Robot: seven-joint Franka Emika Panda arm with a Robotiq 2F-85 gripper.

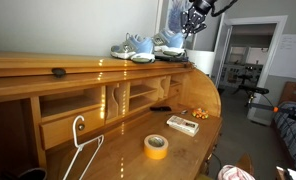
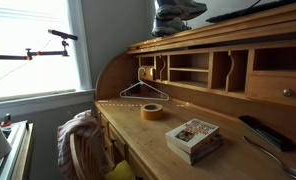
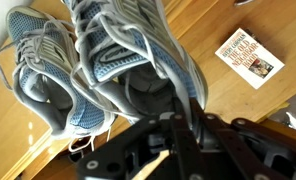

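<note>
Two grey-and-blue sneakers are in the wrist view. The nearer sneaker [image 3: 138, 50] has its heel collar at my gripper, which is shut on that rim; the fingertips are partly hidden by the shoe. Beside it, to the left, is the other sneaker [image 3: 50, 75]. In exterior view 1, my gripper [image 1: 193, 20] is at the right end of the desk's top shelf. The held sneaker [image 1: 170, 42] is tilted, heel up, at the shelf. Farther left on the shelf rests the other sneaker [image 1: 134, 47].
On the desktop below are a roll of orange tape [image 1: 155, 147], a book [image 1: 183, 125] and a white hanger [image 1: 83, 150]. A dark case [image 2: 267, 131] lies near the cubbies. The left part of the top shelf [image 1: 48, 65] is clear.
</note>
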